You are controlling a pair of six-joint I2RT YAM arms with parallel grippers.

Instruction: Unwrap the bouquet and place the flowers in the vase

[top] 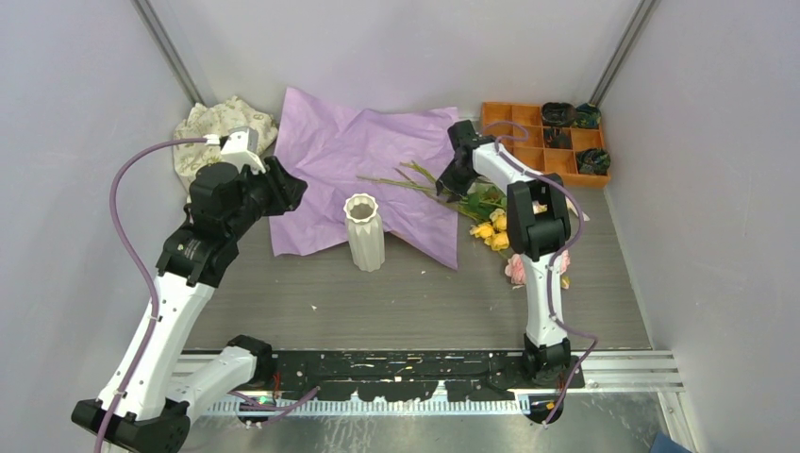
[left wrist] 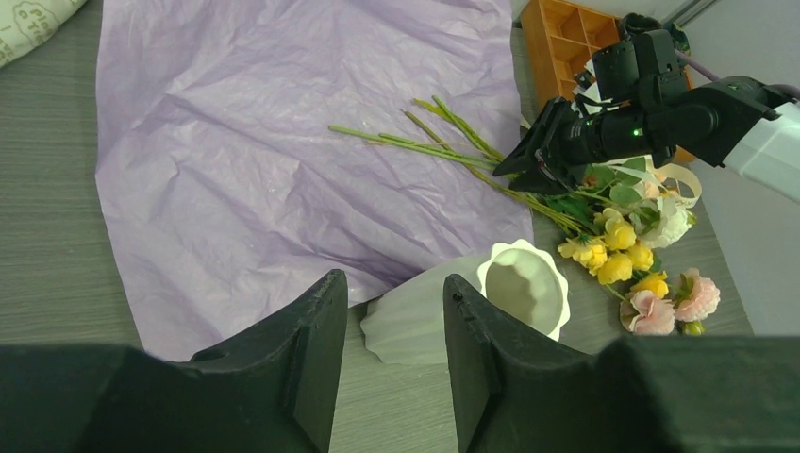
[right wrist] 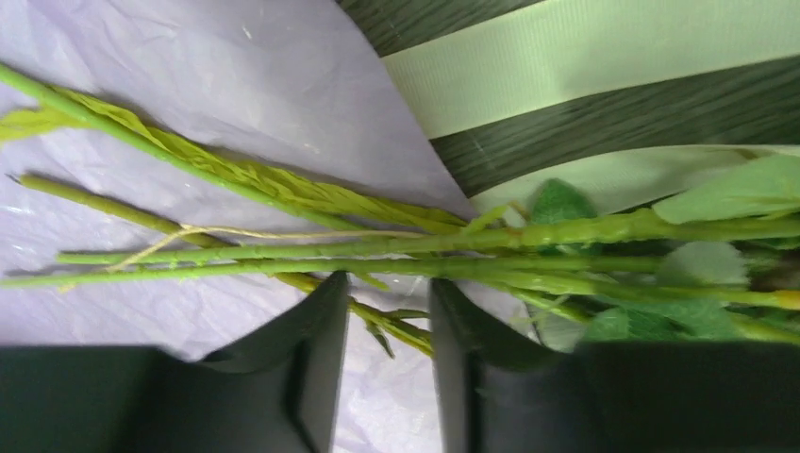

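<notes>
A ribbed white vase (top: pixel 366 231) stands upright near the middle of the table, its mouth up. Toward the right lies the bunch of flowers, with yellow blooms (top: pixel 490 230) and pink ones (top: pixel 515 269), and green stems (right wrist: pixel 396 260) reaching leftward over the purple sheet. My right gripper is over the stems, its fingers apart; the stems cross at its tips and a thin brownish one shows in the gap. How firmly they touch cannot be seen. Left of the vase and above the table, my left gripper stands open and empty.
Purple wrapping sheet (top: pixel 330 151) covers the back middle. An orange compartment tray (top: pixel 528 118) sits at the back right, a patterned cloth bundle (top: pixel 212 123) at the back left. Pale ribbon (right wrist: pixel 604 66) lies near the stems. The front table is clear.
</notes>
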